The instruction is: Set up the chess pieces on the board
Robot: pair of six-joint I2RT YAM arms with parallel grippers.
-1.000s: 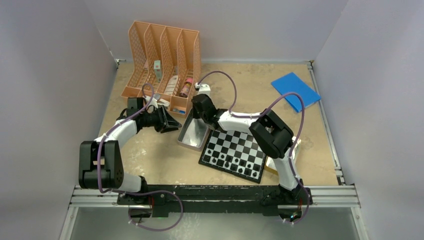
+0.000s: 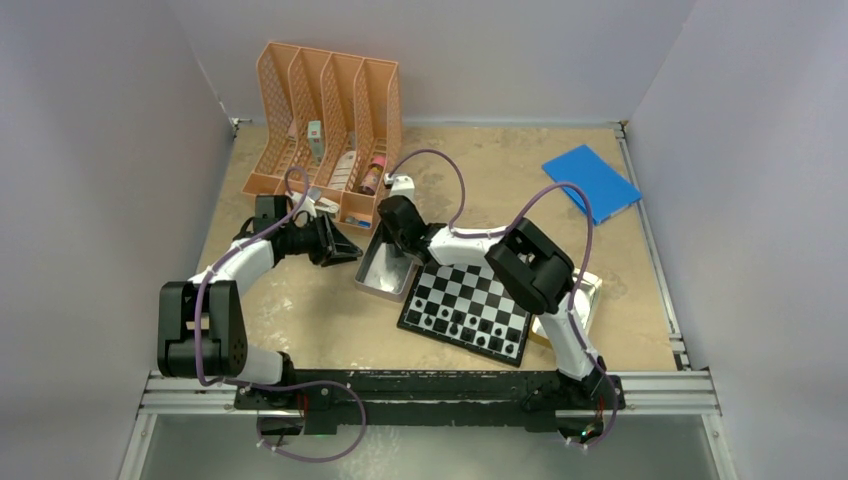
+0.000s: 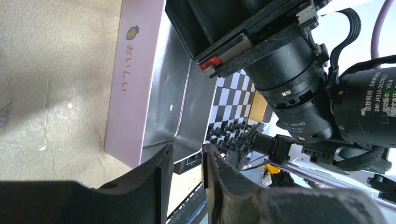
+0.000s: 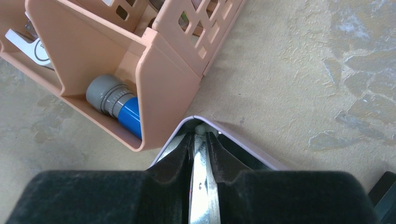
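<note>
The chessboard [image 2: 465, 300] holds dark pieces along its near rows. Left of it sits an open metal-lined box with pink sides [image 2: 380, 285], also in the left wrist view [image 3: 128, 79]. My right gripper is down inside the box's far end, shut on a small grey piece [image 4: 200, 129]. My left gripper [image 2: 350, 254] is beside the box's left side, its fingers [image 3: 154, 186] partly apart with nothing visible between them.
An orange organizer [image 2: 330, 110] with assorted items stands behind the box. A blue flat object [image 2: 590, 180] lies at back right, and a yellow-edged tray [image 2: 590, 300] is right of the board. The front-left table is clear.
The right arm has shifted slightly toward the front and left over the box. The left arm looks still.
</note>
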